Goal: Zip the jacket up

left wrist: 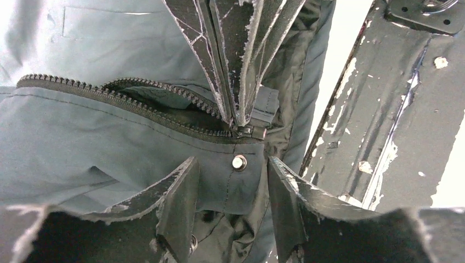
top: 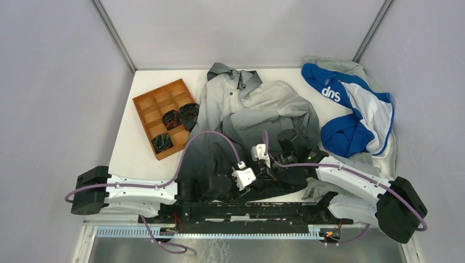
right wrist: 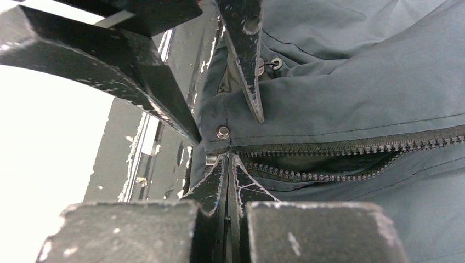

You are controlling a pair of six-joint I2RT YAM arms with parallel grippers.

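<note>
The jacket (top: pixel 260 126), pale grey above and darker grey below, lies spread with its hem toward me. Its black zipper (left wrist: pixel 82 85) joins at the hem end, with a gap between the tooth rows farther up. My right gripper is shut with its tips right at the zipper's bottom end; whether anything thin is between them is hidden. Part open, my left gripper faces the hem flap near a metal snap (left wrist: pixel 239 162), with nothing held between its fingers. From the right wrist view, left fingers (right wrist: pixel 249 66) stand around that snap's side of the hem.
A wooden compartment box (top: pixel 149 118) with dark rolled items is at left. The blue and white garment (top: pixel 356 109) lies on the right. Close below the hem runs a black worn rail (top: pixel 247 211). The two grippers are very near each other.
</note>
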